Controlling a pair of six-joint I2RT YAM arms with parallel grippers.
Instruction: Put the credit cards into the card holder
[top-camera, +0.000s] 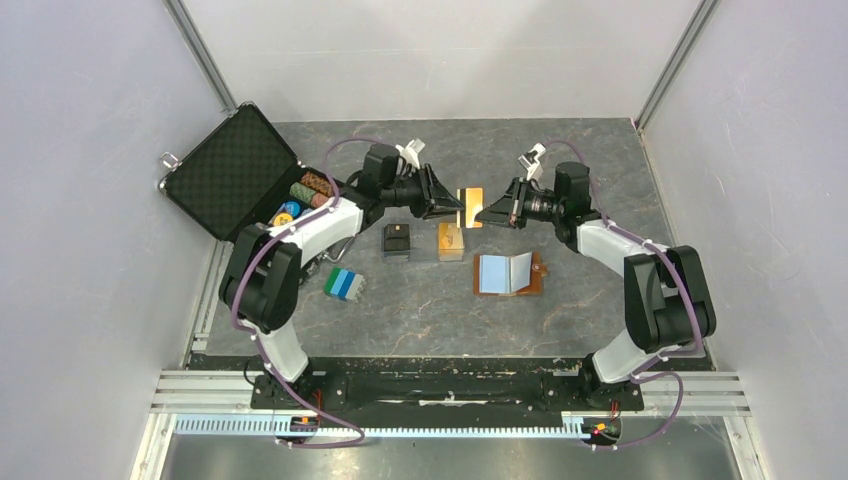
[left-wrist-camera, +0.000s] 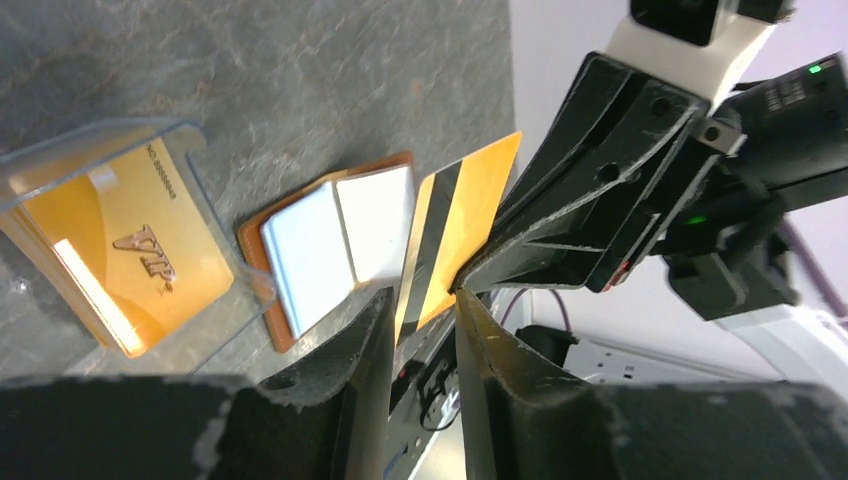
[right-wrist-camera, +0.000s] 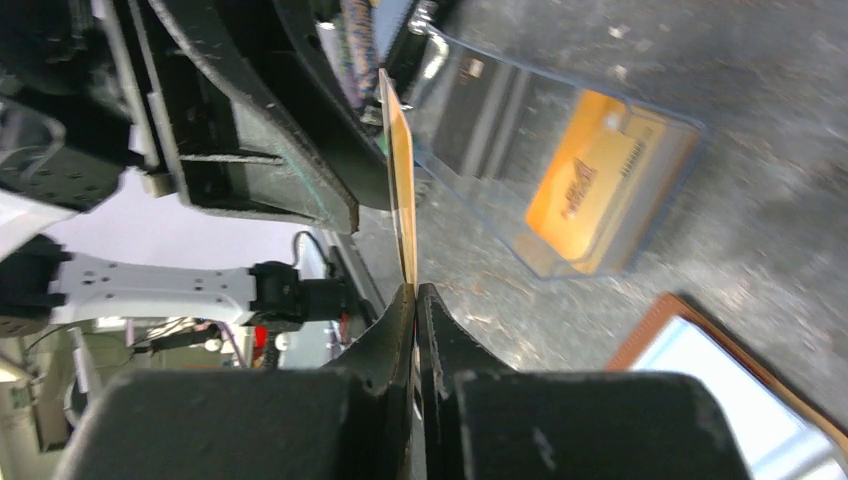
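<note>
An orange card with a dark stripe is held up between the two arms, above the table. My right gripper is shut on it, and the card stands edge-on in the right wrist view. My left gripper is open around the card's striped end, its fingers spread apart. Below, the brown card holder lies unfolded with pale inner pages. More orange cards sit in a clear box.
Another compartment with dark cards is left of the orange ones. Blue, green and grey cards lie further left. An open black case occupies the back left. Table in front is clear.
</note>
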